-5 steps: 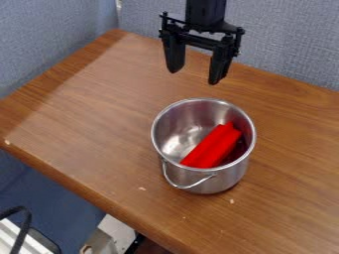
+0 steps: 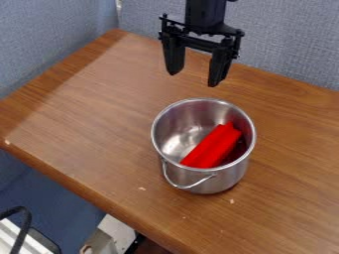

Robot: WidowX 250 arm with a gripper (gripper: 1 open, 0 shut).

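Note:
A steel pot (image 2: 176,127) with a wire handle stands on the wooden table, front of centre. Inside it lies a red oblong object (image 2: 212,146), tilted along the pot's right side. Above and behind the pot my black gripper (image 2: 196,62) hangs open, its two fingers spread wide with nothing between them.
The wooden table (image 2: 79,109) is bare to the left and right of the pot. Blue-grey padded walls stand at the back and left. Dark cable and a white item sit off the table at the lower left.
My gripper has shifted very slightly, staying open above and behind the pot. The pot and the red object look unmoved.

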